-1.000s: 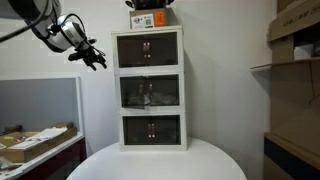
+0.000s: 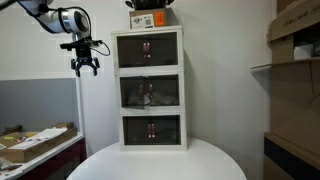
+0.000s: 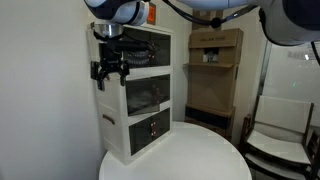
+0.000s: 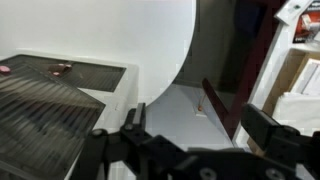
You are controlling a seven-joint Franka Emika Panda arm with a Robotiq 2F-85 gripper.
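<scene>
My gripper (image 2: 85, 69) is open and empty, pointing down in the air to the left of the white cabinet (image 2: 116, 92). From the other side, the gripper (image 3: 112, 80) appears in front of the cabinet's upper part, and that view does not settle whether they touch. The cabinet has three stacked dark fronts with small reddish handles; the middle front (image 2: 150, 91) looks slightly askew. In the wrist view, dark fingers fill the bottom edge, with mesh fronts (image 4: 50, 115) at the left and the floor below.
A round white table (image 2: 160, 164) carries the cabinet and is otherwise bare. A box with an orange label (image 2: 150, 19) sits on top of the cabinet. At the left, a side table holds a cardboard box (image 2: 35, 147). Brown shelving (image 2: 293, 95) stands at the right.
The gripper has swung from a slanted pose to pointing straight down, shifting left and lower beside the cabinet. The cabinet and table look unchanged.
</scene>
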